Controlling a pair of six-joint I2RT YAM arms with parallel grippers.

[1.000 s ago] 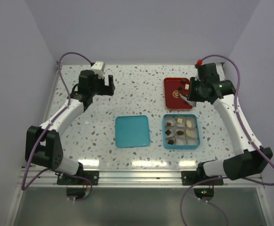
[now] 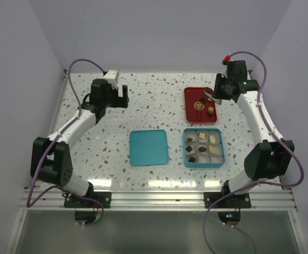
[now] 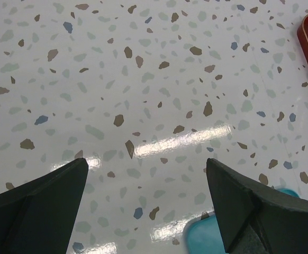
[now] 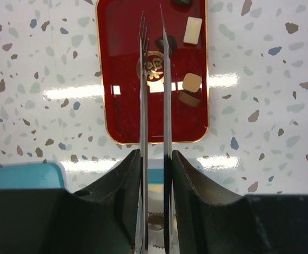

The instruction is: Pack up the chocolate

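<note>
In the right wrist view, my right gripper is shut on a pair of slim metal tongs (image 4: 168,106). Their tips reach over the red tray (image 4: 125,119), slightly apart, with no chocolate clearly between them. Inside the tray lie a white piece (image 4: 192,30), a beige piece (image 4: 192,82), a brown piece (image 4: 188,99) and dark pieces, one partly behind a tong arm. The blue box (image 2: 202,165) in front of the tray holds chocolates in its compartments. Far to the left, my left gripper (image 2: 123,96) stands open above bare table, with nothing between its fingers.
A flat teal lid (image 2: 148,148) lies left of the box. Between my left gripper and the red tray the speckled table (image 2: 154,100) is clear. Grey walls bound the table at the back and sides.
My right gripper has moved away from the front edge with the tongs, farther back over the red tray and slightly right. The left gripper stays about where it was.
</note>
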